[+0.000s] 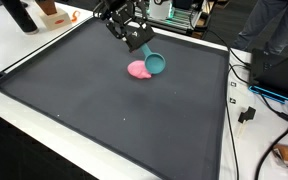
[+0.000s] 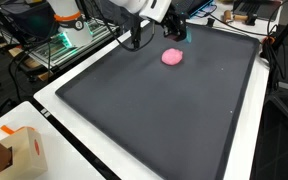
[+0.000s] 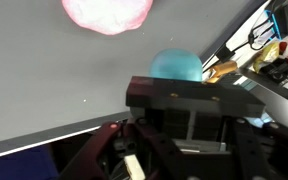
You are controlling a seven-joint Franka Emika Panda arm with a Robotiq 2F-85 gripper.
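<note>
My gripper (image 1: 140, 43) is shut on a teal scoop-like object (image 1: 156, 64), whose round end hangs out past the fingers, toward the table's right side in exterior view 1. A pink, lumpy object (image 1: 139, 70) lies on the dark table just beside that round end. From exterior view 2, the pink object (image 2: 172, 57) is plain to see, while only a bit of the teal object (image 2: 189, 35) shows. In the wrist view the teal object (image 3: 176, 65) sticks out beyond the gripper, which hides its held part; the pink object (image 3: 108, 12) is at the top edge.
Most of the dark tabletop (image 1: 114, 110) is bare, bounded by a pale border. Cables and small tools lie off its right side, among them a small pale item with dark prongs (image 1: 246, 116). An orange-and-white thing (image 1: 74, 15) lies beyond the far left edge.
</note>
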